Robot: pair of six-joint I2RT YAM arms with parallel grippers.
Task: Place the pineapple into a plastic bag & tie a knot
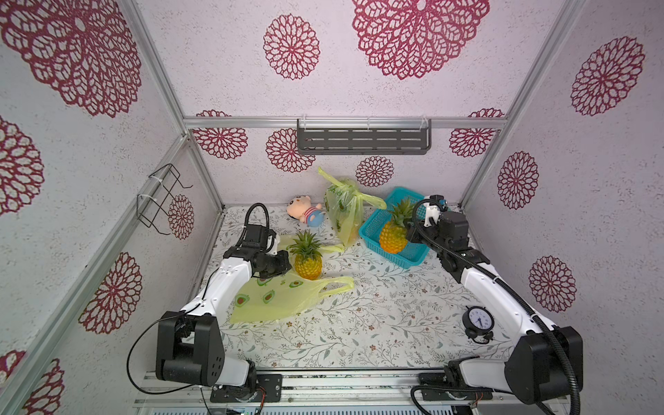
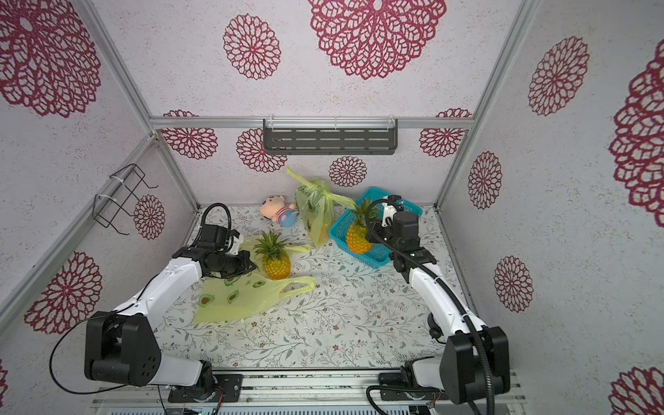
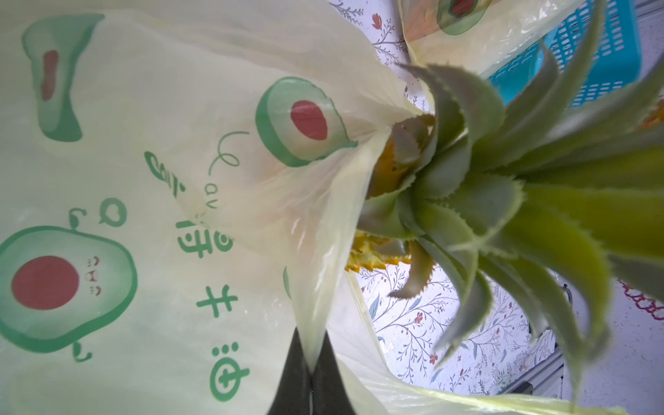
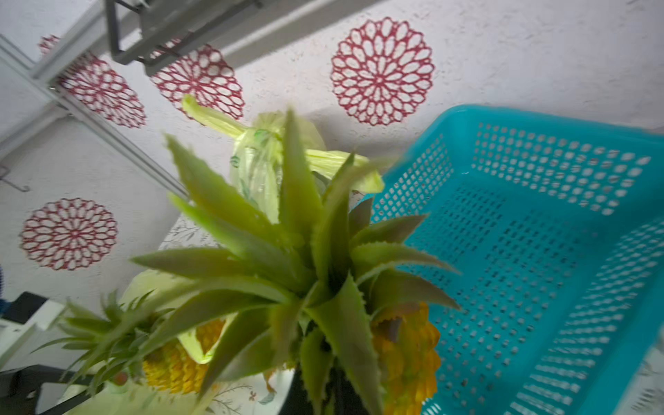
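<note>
A flat yellow-green plastic bag with avocado prints lies at the table's front left. One pineapple is at the bag's mouth, its leaves pointing out. In the left wrist view, a fold of the bag is pinched by my left gripper, which is shut. A second pineapple hangs over the teal basket, held at its crown by my right gripper. The leaves cover the right fingertips in the right wrist view, so the grip itself is hidden.
A filled, knotted yellow-green bag stands at the back, left of the basket. Beside it lies a small doll. A round dial clock sits at the front right. The table's front middle is clear.
</note>
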